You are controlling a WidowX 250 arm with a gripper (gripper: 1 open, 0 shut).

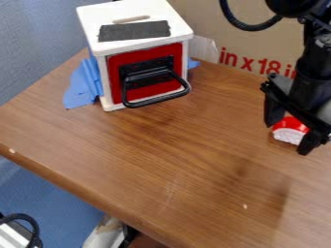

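My black gripper point(287, 122) is low at the right of the table, its fingers around a red and white object point(287, 134) that is partly hidden behind them. Whether the fingers have closed on it I cannot tell. A white toy oven point(93, 25) with a red front point(116, 69) and black handle stands at the back left of the table.
Blue cloth point(80, 88) lies beside and behind the oven. A cardboard panel point(239, 53) stands at the back. The wooden table point(142, 165) is clear in the middle and front; its edge drops off at the lower left.
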